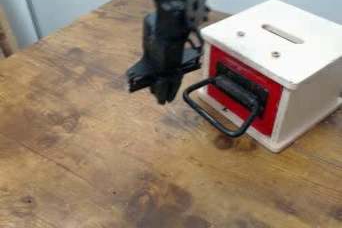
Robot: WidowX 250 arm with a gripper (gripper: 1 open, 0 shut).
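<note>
My black gripper (163, 84) hangs above the wooden table, just left of a white box (287, 42) with a red front panel (265, 120). It looks shut, with nothing visible between its fingers, though it is blurred. A black U-shaped handle (214, 120) sticks out from the red panel toward the table, to the lower right of the gripper and apart from its fingertips. The box has a slot and screws on top.
The wooden table (94, 162) is clear to the left and in front. A pale wall (67, 2) stands behind the table.
</note>
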